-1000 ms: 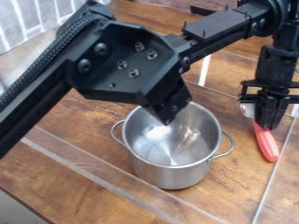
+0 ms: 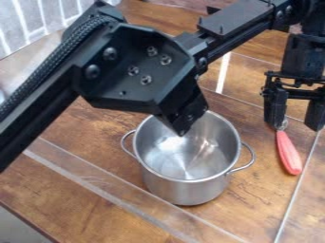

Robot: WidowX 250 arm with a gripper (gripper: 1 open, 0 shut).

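My gripper point(image 2: 295, 110) is at the right edge, its two black fingers apart and open. Just below it a long red-handled utensil point(image 2: 286, 153) lies on the wooden table, its upper end partly hidden near the fingers. An empty steel pot point(image 2: 187, 176) with two side handles stands to the left of the utensil, partly behind my black arm, which spans the upper left of the view.
The wooden table point(image 2: 76, 180) has clear strips running across it. Bare table lies left of the pot. A white slatted object is at the upper left corner, and a grey edge is at the bottom left.
My gripper has risen and opened over the upper end of the red utensil. The utensil and pot look much the same.
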